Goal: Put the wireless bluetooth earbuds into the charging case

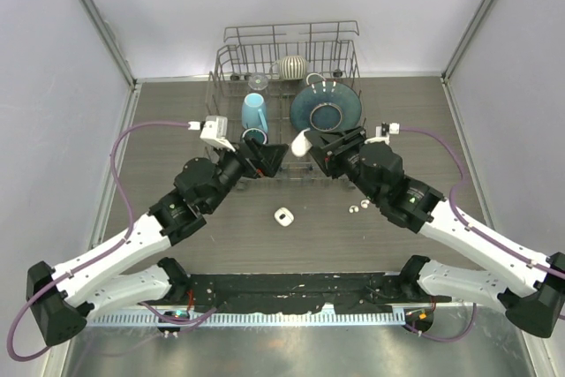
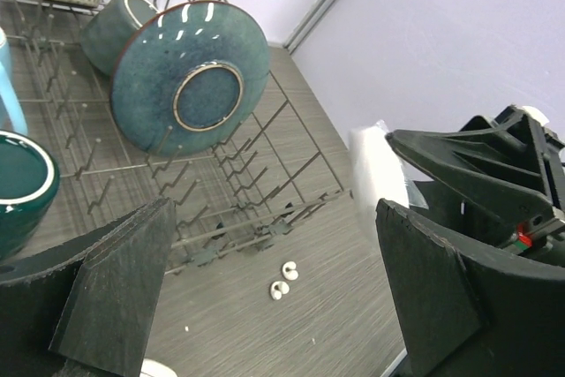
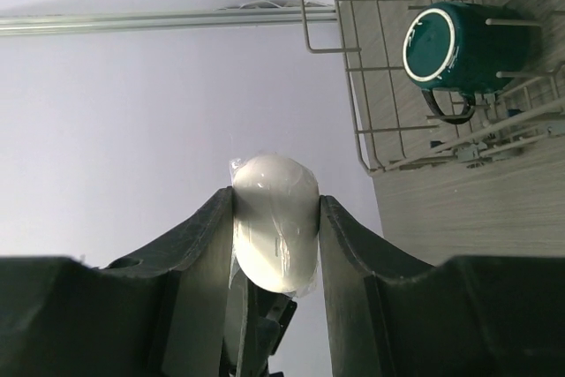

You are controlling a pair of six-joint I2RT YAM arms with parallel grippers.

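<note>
My right gripper is shut on a white rounded object in clear wrap (image 3: 275,231), held over the rack's front. My left gripper (image 1: 268,158) stands open just left of it, facing it; in the left wrist view the white object (image 2: 378,174) is beyond its fingers. A small white square case (image 1: 283,216) lies on the table below, and small white earbuds (image 2: 279,289) lie to its right.
A wire dish rack (image 1: 290,28) fills the back middle, holding a teal plate (image 1: 309,112), blue mug (image 1: 253,110), green mug (image 3: 468,50) and striped cup (image 1: 292,68). The table's front and sides are clear.
</note>
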